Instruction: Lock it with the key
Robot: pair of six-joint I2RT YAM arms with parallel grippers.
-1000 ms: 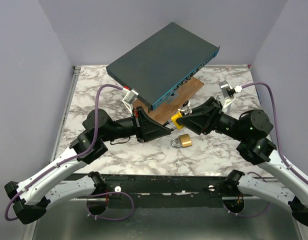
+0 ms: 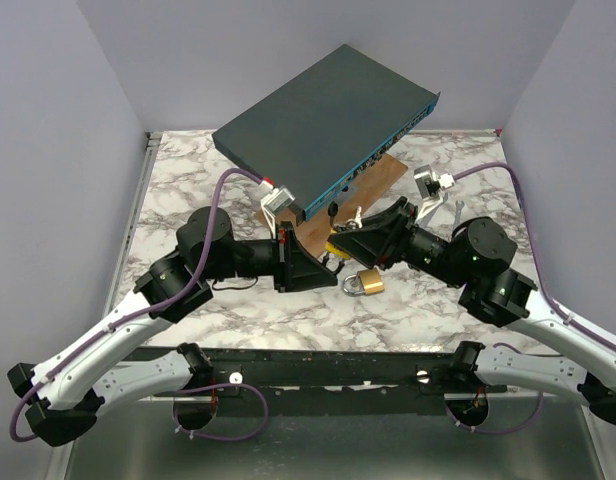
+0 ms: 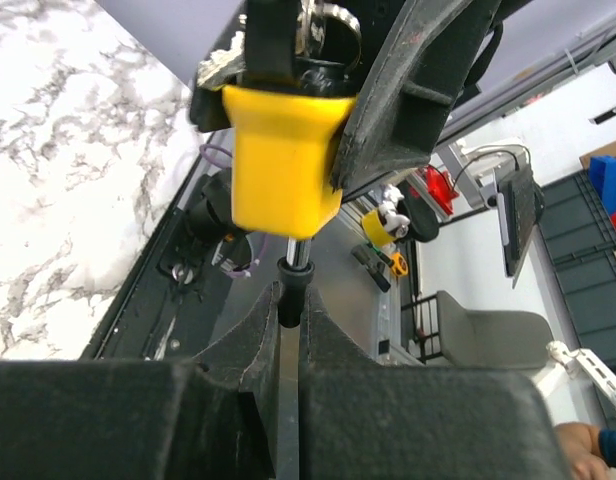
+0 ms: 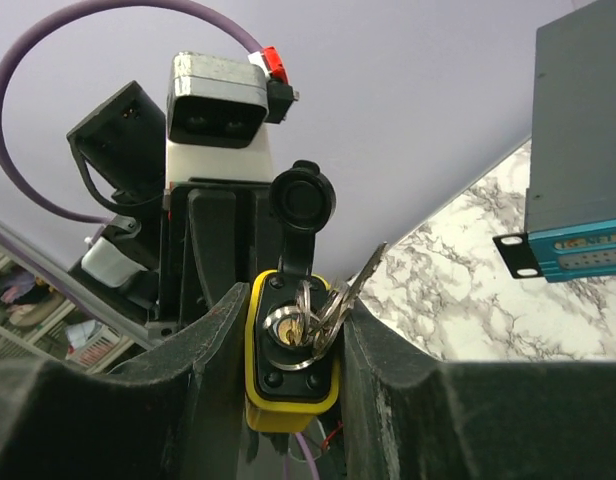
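My right gripper is shut on a yellow padlock (image 4: 252,345), one finger on either side of its body. A key (image 4: 328,315) with other metal keys on a ring sits at the lock's keyhole face, and a black cap (image 4: 302,197) hangs open above it. In the left wrist view, a metal shackle leg with a black sleeve (image 3: 296,283) runs out from the yellow body to the tips of my left gripper, which is shut on it. How deep the key sits cannot be told.
A brass padlock (image 2: 372,281) lies on the marble table just below the grippers. Behind them a large dark rack unit (image 2: 328,120) rests over a brown board (image 2: 386,175). Table at left and right front is clear.
Over the last second my right gripper has shifted left with the yellow padlock, which has turned more level. My left gripper moved slightly, its tips tipping downward. Both remain shut.
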